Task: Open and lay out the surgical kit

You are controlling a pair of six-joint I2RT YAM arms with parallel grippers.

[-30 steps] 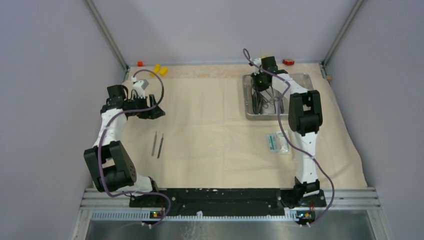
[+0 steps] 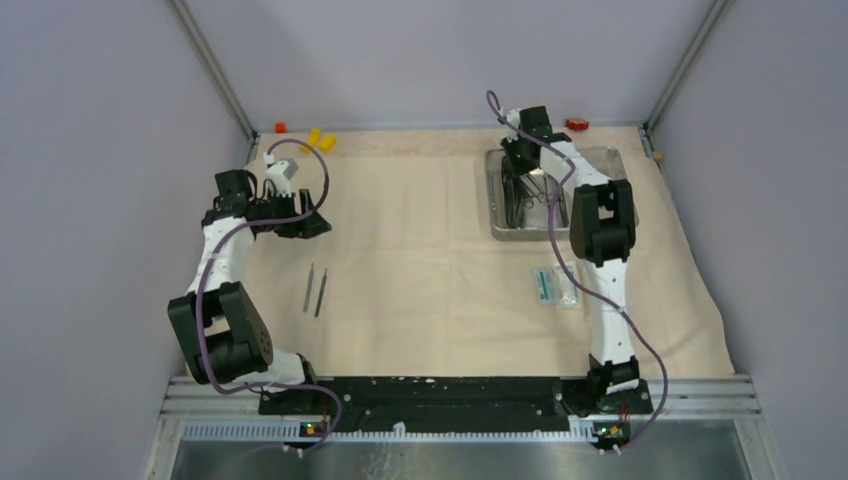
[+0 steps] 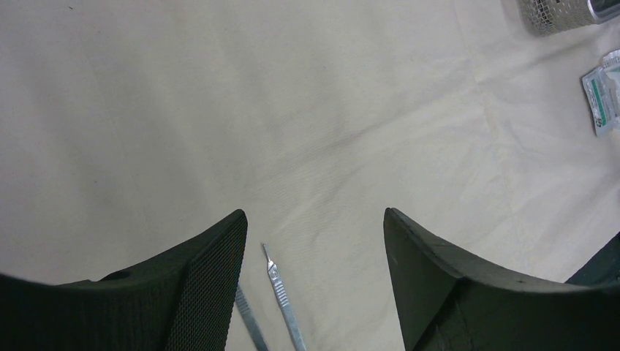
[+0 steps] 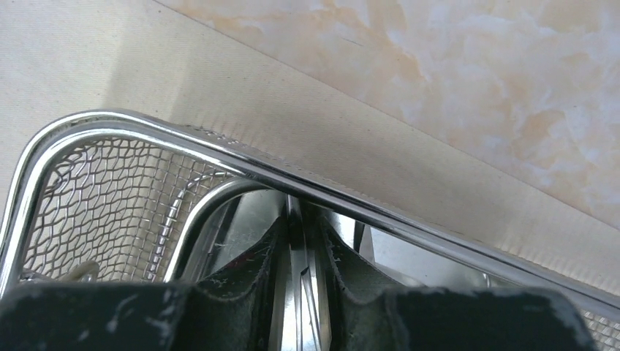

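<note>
On the cloth at the left lie two slim metal instruments, a scalpel handle (image 2: 308, 288) and a second one (image 2: 320, 293). Above them my left gripper hangs with its fingers wide apart and empty. The metal mesh tray (image 2: 493, 215) stands at the back right, holding several scissor-like instruments (image 2: 530, 195). My right gripper reaches down inside the tray near its rim, fingers shut close together. Between those fingers shows a slender metal instrument (image 4: 298, 292); I cannot tell whether it is gripped.
Sealed packets (image 2: 545, 285) lie in front of the tray. Yellow pieces (image 2: 314, 138) and an orange block (image 2: 280, 127) sit at the back left, a red item (image 2: 577, 124) behind the tray. The middle of the cloth (image 2: 410, 250) is clear.
My right arm has shifted slightly to the left and toward the back over the tray. The left arm and the instruments beneath it look unmoved.
</note>
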